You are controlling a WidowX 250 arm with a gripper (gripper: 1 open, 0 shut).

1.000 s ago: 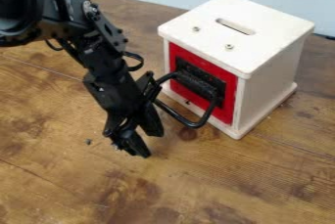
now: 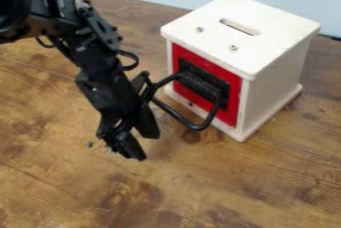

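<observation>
A white wooden box [image 2: 273, 78] with a slot and screws on top stands at the right, its front a red panel [image 2: 230, 113] holding a black part with a black loop handle [image 2: 197, 124] sticking out. My black gripper [image 2: 127, 142] hangs low over the wooden table at the left of the box, apart from the handle's lower end. Its fingers are dark and bunched, so whether they are open or shut is unclear.
The wooden table [image 2: 186, 192] is clear in front and to the left. A pale wall runs along the back behind the box.
My gripper has shifted slightly left over the last second. The box and handle look unmoved.
</observation>
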